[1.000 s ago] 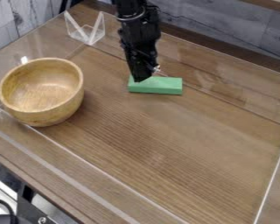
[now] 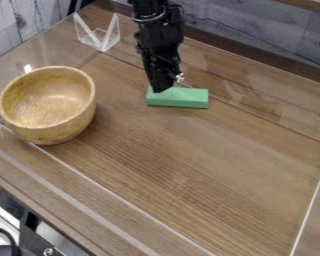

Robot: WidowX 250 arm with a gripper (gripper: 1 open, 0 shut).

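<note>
The black robot gripper (image 2: 164,72) hangs from the top centre of the camera view, over the left part of a flat green block (image 2: 188,98) on the wooden table. Its fingertips are close to the block's back edge; whether they touch it, and how the fingers stand, I cannot tell.
A large wooden bowl (image 2: 48,104) stands at the left. The wooden table (image 2: 203,180) is clear in the front and to the right. Low walls or edges bound it at the back, with white brackets at the back left and left side.
</note>
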